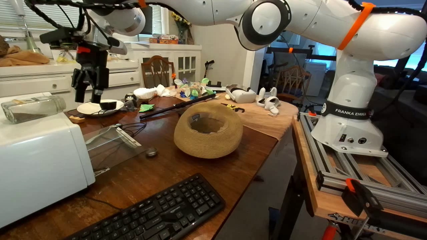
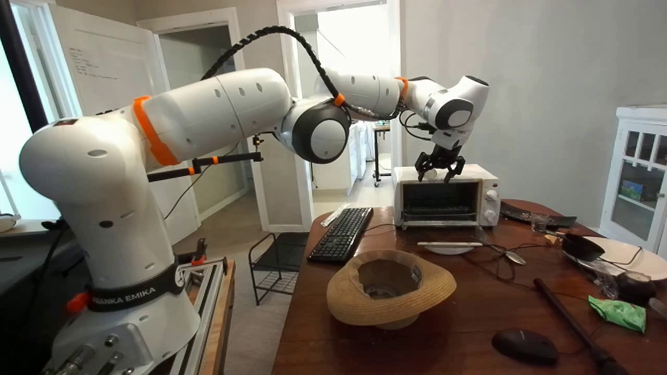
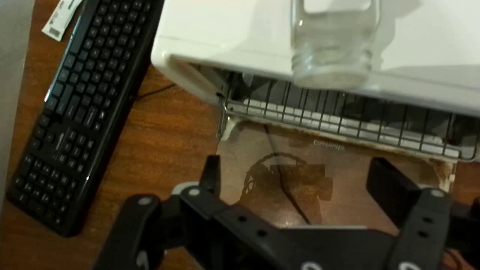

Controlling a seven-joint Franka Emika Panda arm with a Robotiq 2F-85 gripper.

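Observation:
My gripper stands open, its fingers wide apart and nothing between them. In the wrist view it hangs over the lowered glass door (image 3: 355, 180) of a white toaster oven (image 3: 225, 27). A clear glass jar (image 3: 335, 49) lies on its side on top of the oven, its mouth end at the front edge, ahead of the fingers and apart from them. Exterior view 1 shows the gripper (image 1: 88, 98) in the air to the right of the jar (image 1: 34, 108). From the other side, the gripper (image 2: 439, 175) appears high in front of the oven (image 2: 494, 178).
A straw hat (image 1: 208, 140) sits upturned on the wooden table, with a black keyboard (image 1: 160, 216) near it. Plate (image 1: 100, 107), green packet (image 2: 617, 313), mouse (image 2: 525, 346) and a long black bar (image 2: 572, 322) occupy the table's other side. Inside the oven is a wire rack (image 3: 342, 117).

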